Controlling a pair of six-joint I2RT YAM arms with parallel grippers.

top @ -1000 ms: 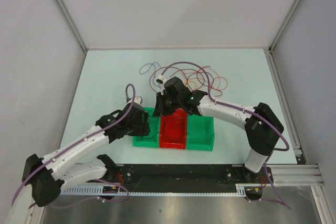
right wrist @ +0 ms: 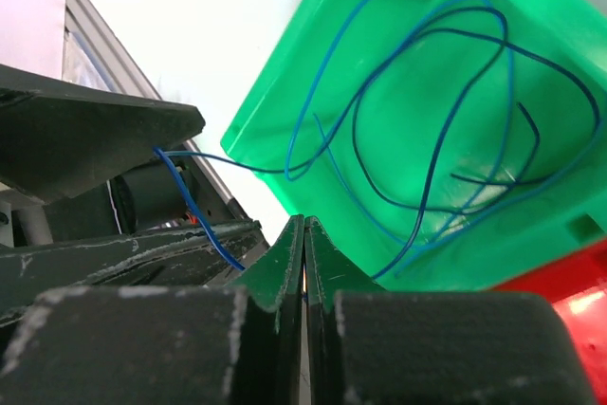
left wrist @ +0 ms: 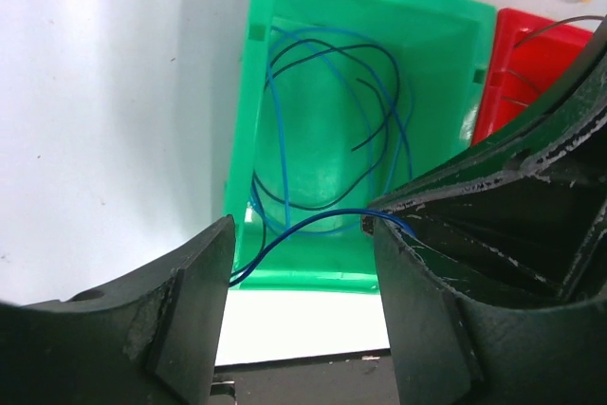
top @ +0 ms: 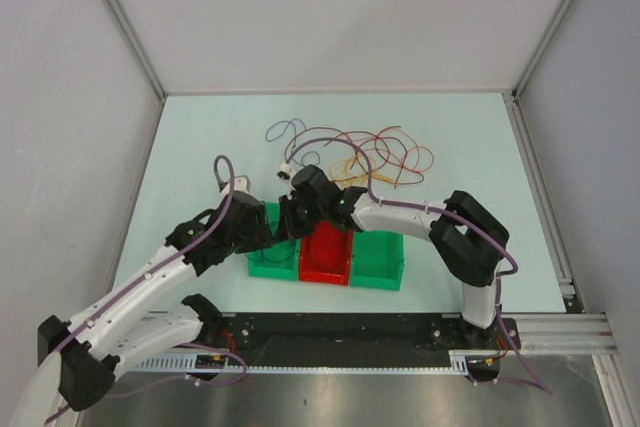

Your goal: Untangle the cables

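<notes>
Blue cable (left wrist: 281, 160) and dark cable (left wrist: 388, 125) lie looped in the left green compartment (left wrist: 438, 52) of the bin. My left gripper is over its front left part, fingers apart, with a blue strand crossing the gap between them. Close against it, my right gripper is shut. The blue strand passes behind its tips, and whether they pinch it cannot be made out. Beyond the bin, red cables (top: 425, 151), orange cable (top: 346, 169) and blue-purple cable (top: 270, 136) lie in a loose tangle.
The red compartment (top: 325, 275) holds dark cable. Right of it, the other green compartment (top: 378, 255) looks empty. Clear white table (top: 470, 152) lies right of the tangle. Both arms meet closely over the left compartment.
Both grippers have moved left, the right one also toward the table's front. The bin has shifted slightly left. The tangle behind looks unchanged.
</notes>
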